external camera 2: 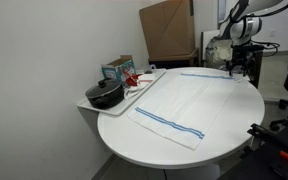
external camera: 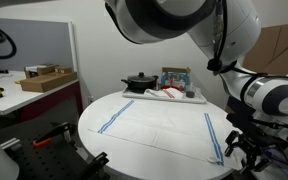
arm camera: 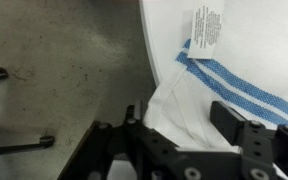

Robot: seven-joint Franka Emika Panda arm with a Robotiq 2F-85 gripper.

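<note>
A white cloth with blue stripes (external camera: 149, 128) lies spread over the round white table (external camera: 99, 105). In the wrist view, a corner of the cloth (arm camera: 184, 108), with blue stripes and a white label (arm camera: 205, 25), reaches between the fingers of my gripper. The fingers stand apart on either side of it, so the cloth is not visibly pinched. Exterior view 1 places the gripper (external camera: 241, 155) low at the table's right edge. In exterior view 2 it is at the far end of the cloth (external camera 2: 189, 103), small and partly unclear.
A black pot (external camera 2: 105, 94) stands on a tray (external camera 2: 132, 97) with several small items at the table's side. Beyond the table edge the grey floor (arm camera: 64, 70) shows, with dark legs (arm camera: 19, 147). Boxes (external camera: 49, 78) sit on a shelf at far left.
</note>
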